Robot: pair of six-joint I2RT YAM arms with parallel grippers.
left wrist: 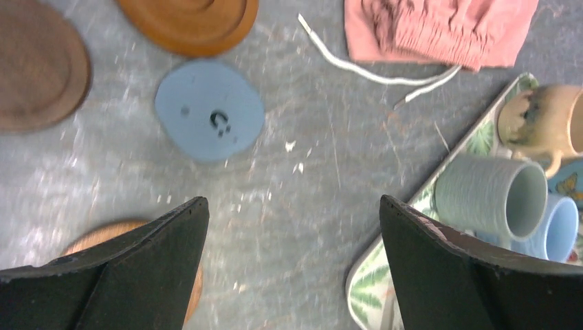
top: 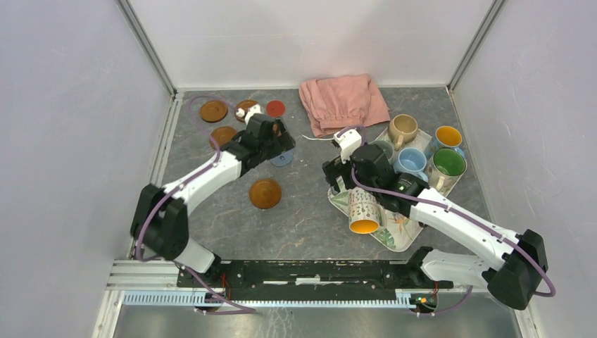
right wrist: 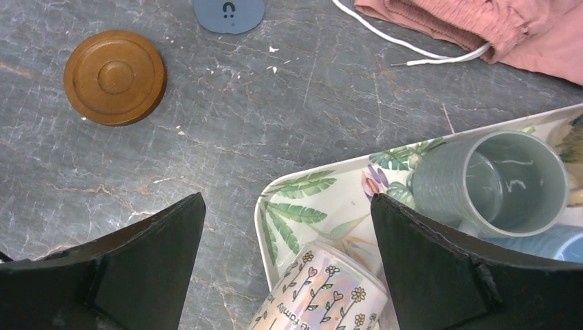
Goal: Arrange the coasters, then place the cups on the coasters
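Note:
Several cups crowd a leaf-patterned tray [top: 398,243] on the right. Among them are a patterned cup with orange inside [top: 362,210] lying on its side, a grey-green cup [right wrist: 491,182], a light blue cup [top: 410,161], a tan cup [top: 403,129] and a cup with green inside [top: 448,166]. Round coasters lie on the left: a blue one [left wrist: 210,110], a red one [top: 275,108] and several brown ones, such as the front brown coaster [top: 265,193]. My left gripper, open and empty, hangs near the blue coaster. Over the tray's left edge my right gripper is open, nothing between its fingers.
A folded pink cloth [top: 343,103] with a white cord lies at the back centre. The grey table [top: 303,225] is bare between the coasters and the tray. Walls bound the left, right and back.

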